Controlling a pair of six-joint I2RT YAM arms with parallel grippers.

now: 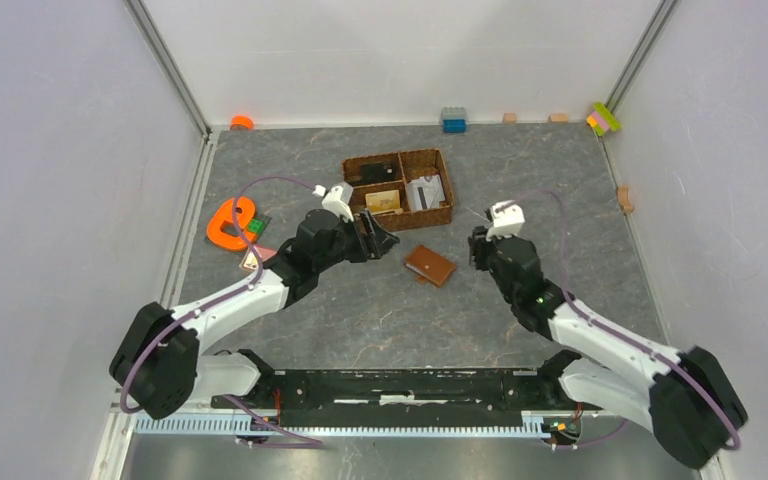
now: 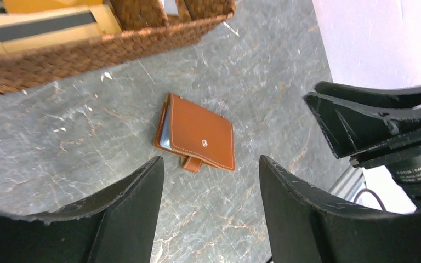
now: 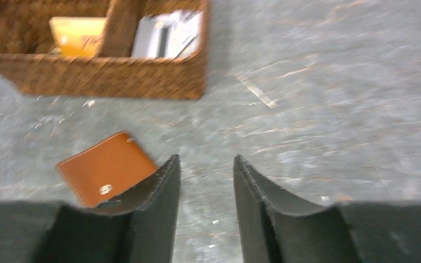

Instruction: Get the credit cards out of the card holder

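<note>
The brown leather card holder lies on the grey table in front of the wicker basket. In the left wrist view the card holder has its flap slightly raised, with a pale blue-grey edge showing inside at its left side. My left gripper stands open above and to the left of it, nothing between its fingers. My right gripper is also open and empty, to the right of the card holder. Whether cards are still inside the holder is mostly hidden by its cover.
The wicker basket behind holds a black item, a yellowish box and pale cards. An orange toy lies at the left. Table space on the right and in front is clear.
</note>
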